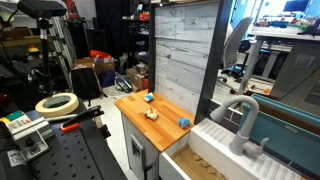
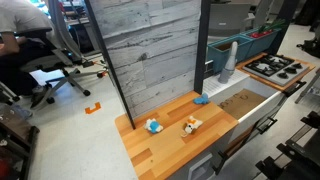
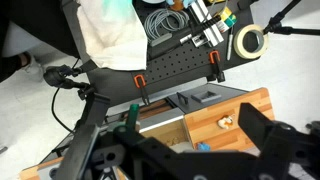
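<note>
My gripper shows at the bottom of the wrist view, its two dark fingers wide apart with nothing visible between them. Below it lies the black perforated table. On the wooden counter (image 1: 160, 123) are a small blue-and-white item (image 2: 153, 125), a yellowish-white toy (image 2: 191, 125) and a blue object (image 1: 184, 122) near the white-walled recess (image 2: 250, 122). The gripper is apart from all of them. Where its fingertips are in the exterior views, I cannot tell.
A grey curved tap (image 2: 229, 62) stands behind the recess, and a stove top (image 2: 274, 67) sits farther right. A tape roll (image 3: 250, 41), orange clamps, a white cloth (image 3: 112, 35) and coiled cable occupy the black table. A tall panel (image 2: 160, 50) backs the counter.
</note>
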